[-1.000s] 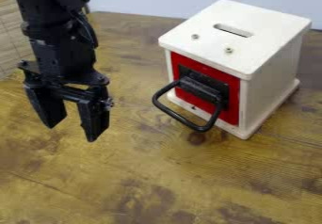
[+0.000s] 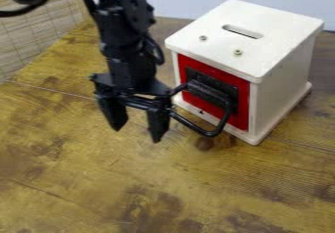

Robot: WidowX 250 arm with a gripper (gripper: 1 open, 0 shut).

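A white wooden box point(image 2: 275, 90) stands at the right, with a slot and two bolts on top and a red front panel point(image 2: 233, 83) carrying a black mechanism. A black loop handle point(image 2: 207, 130) sticks out from that panel toward the lower left. My black gripper point(image 2: 135, 117) hangs open just left of the handle, fingers pointing down, low over the table. Part of the handle is hidden behind the gripper; whether they touch I cannot tell.
The wooden table point(image 2: 105, 188) is clear in the foreground and at the left. A woven mat or panel point(image 2: 33, 51) lies at the far left, and a pale wall is behind.
My gripper has moved right, from the left part of the view up to the box's handle. The box and handle look unchanged.
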